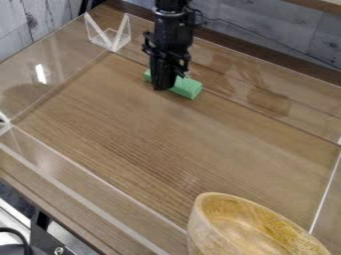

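Note:
The black gripper hangs from the arm at the top middle of the table, pointing down at a green block. Its fingers overlap the block's left part, and the block's far left end is partly hidden behind them. Whether the fingers are open or closed on it is too small to tell.
A light brown wooden bowl is at the bottom right edge. Clear plastic pieces stand at the top left and left edge. A grey wall runs along the back. The middle and front left of the wooden table are clear.

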